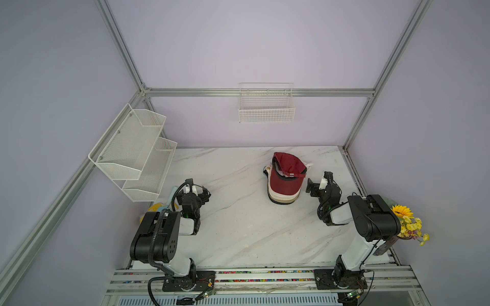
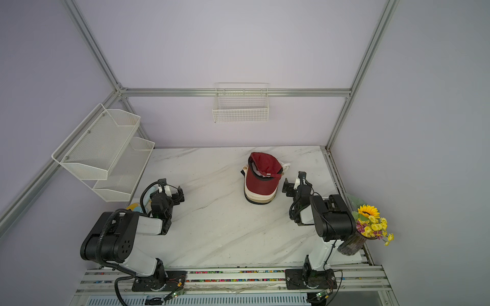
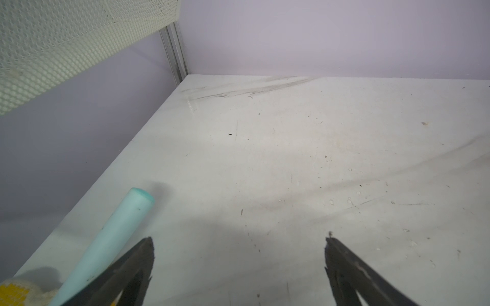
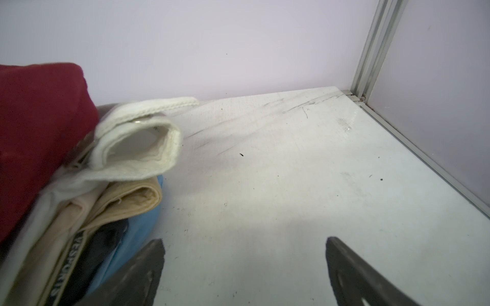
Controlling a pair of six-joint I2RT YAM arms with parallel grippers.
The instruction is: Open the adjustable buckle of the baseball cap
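Toward the back right of the table, a dark red baseball cap (image 1: 284, 183) lies on top of a stack of other caps, its brim toward the front. Its adjustable buckle is too small to make out. In the right wrist view the red cap (image 4: 40, 127) and the folded edges of the caps beneath (image 4: 135, 153) fill the left side. My right gripper is open just right of the stack, with bare table between its fingers. Over on the left side, my left gripper stands open and empty, well apart from the caps.
A pale turquoise cylinder (image 3: 109, 239) lies beside my left gripper. White mesh shelves (image 1: 135, 153) hang at the left wall, and a wire basket (image 1: 266, 109) at the back. Flowers (image 1: 408, 219) stand at the right edge. The marble-patterned table (image 1: 240, 224) is clear in the middle.
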